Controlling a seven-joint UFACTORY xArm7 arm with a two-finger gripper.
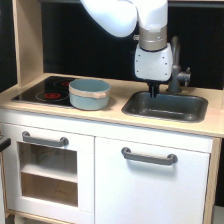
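Note:
From the top of the view my white arm reaches down, and its gripper [153,93] hangs over the left part of the grey sink [190,108]. Its dark fingers look small and close together; whether they are open or shut I cannot tell. Nothing can be made out between them. To the left, apart from the gripper, a blue-green pot [90,99] with pale handles stands on the counter at the right edge of the black cooktop [42,94].
Behind the sink rises a dark faucet [177,68], close to the right of my hand. Below the counter [118,112] are a left cabinet door with a window and handle [45,139] and a right door with a handle [149,156]. Bare counter lies between pot and sink.

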